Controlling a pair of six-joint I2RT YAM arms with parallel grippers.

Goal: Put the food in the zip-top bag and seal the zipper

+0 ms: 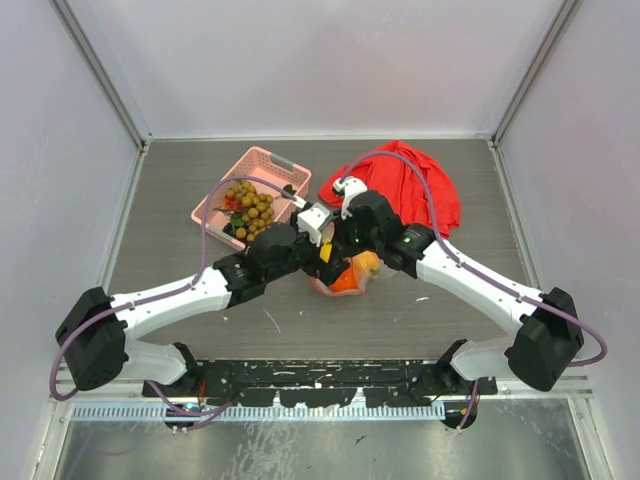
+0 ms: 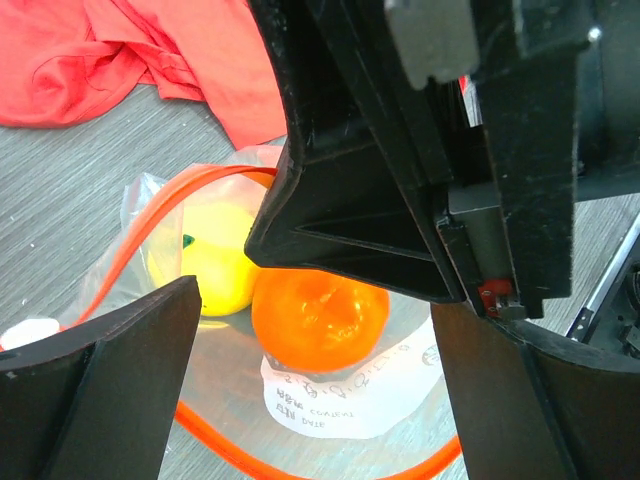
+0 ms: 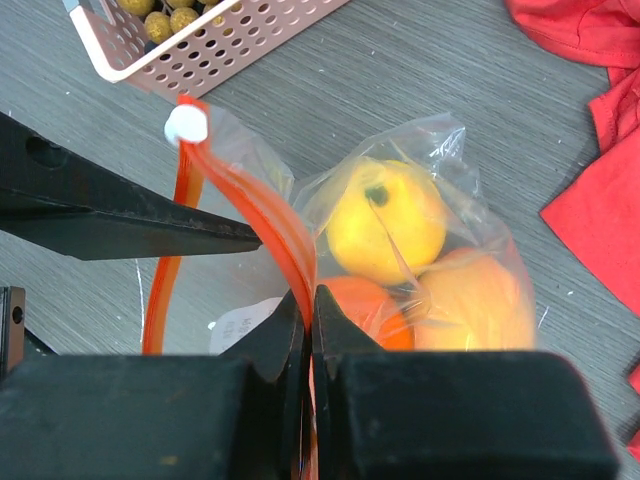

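Note:
A clear zip bag (image 3: 470, 190) with an orange zipper strip holds a yellow fruit (image 3: 385, 220), an orange fruit (image 2: 320, 318) and a paler peach-coloured one (image 3: 480, 300). Its mouth gapes in the left wrist view, the orange zipper strip (image 2: 225, 448) bowed wide, with a white slider at one end. My right gripper is shut on the bag's zipper edge. Beside it, my left gripper stands open over the bag's mouth, its fingers apart; one black finger also reaches behind the strip in the right wrist view.
A pink basket (image 1: 262, 163) at the back left contains brown-green grapes (image 1: 254, 205) and some red pieces. Red cloth (image 1: 425, 195) lies at the back right. Bare table shows in front and to both sides.

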